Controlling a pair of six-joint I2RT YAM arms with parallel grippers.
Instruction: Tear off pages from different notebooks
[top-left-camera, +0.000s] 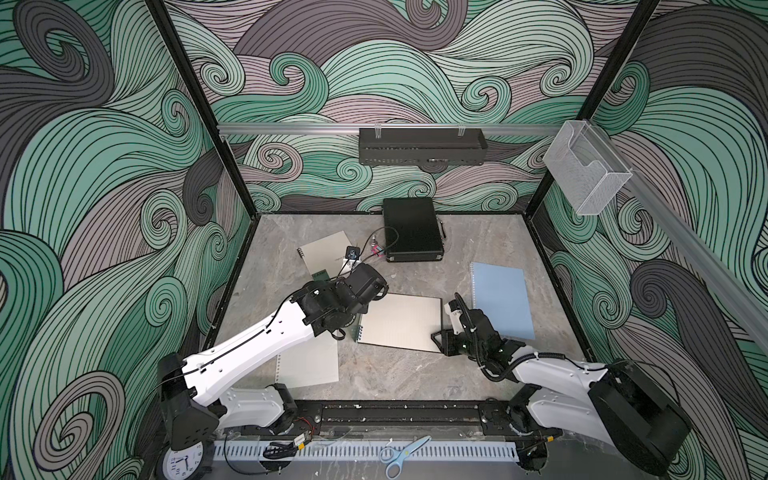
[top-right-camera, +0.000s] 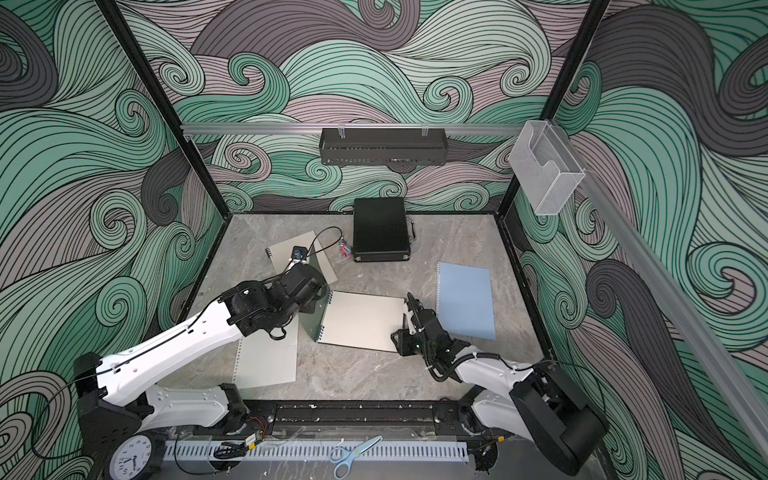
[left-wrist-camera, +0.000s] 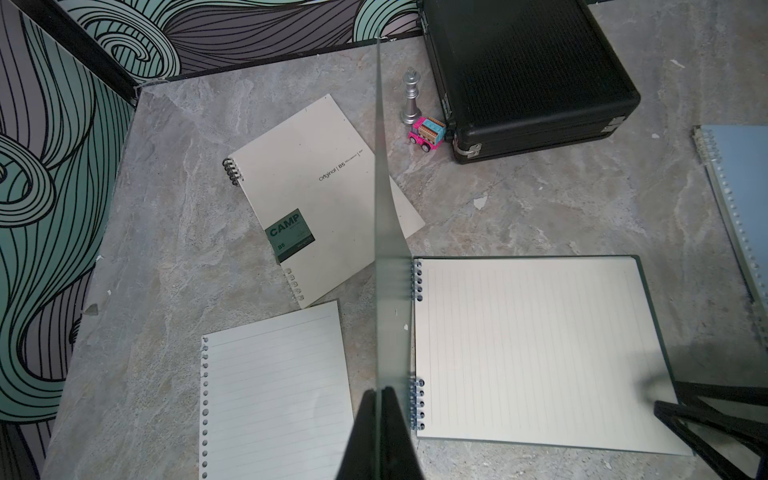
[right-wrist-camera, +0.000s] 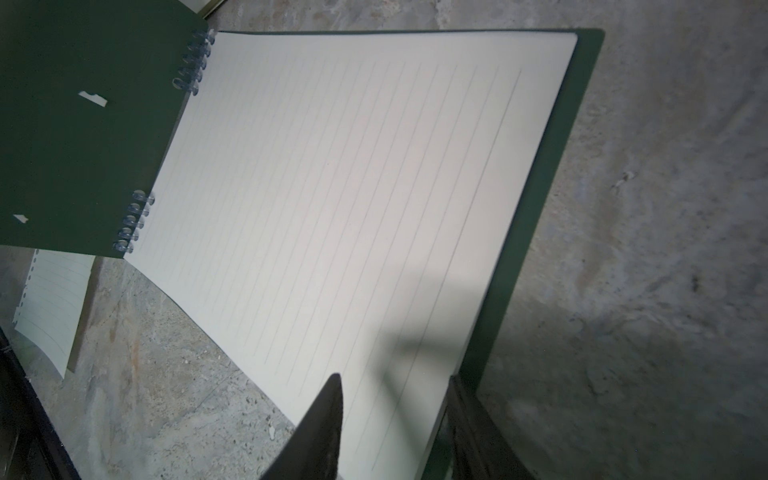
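An open notebook lies mid-table, its lined page (left-wrist-camera: 536, 344) facing up and its ring binding on the left. Its green cover stands raised beside the rings, nearly edge-on in the left wrist view. My left gripper is shut on the cover's edge, a thin line between the fingers. My right gripper is open over the notebook's near right corner, with the page's right edge between its fingertips or just below them. Contact with the paper cannot be made out. A torn, punched sheet (left-wrist-camera: 276, 392) lies flat to the left.
A cream notebook (left-wrist-camera: 320, 176) lies at the back left, a blue notebook (top-right-camera: 465, 300) on the right. The black case (left-wrist-camera: 528, 80) stands at the back, with a chess piece (left-wrist-camera: 411, 96) and a toy car (left-wrist-camera: 427, 133) beside it. Bare table shows in front of the open notebook.
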